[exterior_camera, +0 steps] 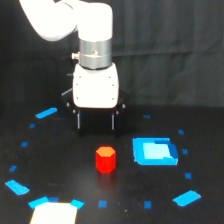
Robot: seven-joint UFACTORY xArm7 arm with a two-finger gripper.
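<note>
A red faceted block (105, 159) sits on the dark table near the middle of the camera view. To its right lies a blue square with a white inner patch (155, 151). My gripper (96, 122), below the white arm, hangs behind the block and slightly to its left in the picture. Its dark fingers look spread apart, and nothing shows between them. A clear gap in the picture separates the gripper from the block.
A white square (53, 213) with blue around its upper edge lies at the front left, cut off by the frame. Short blue strips and small blue marks dot the black table. Around the red block the surface is clear.
</note>
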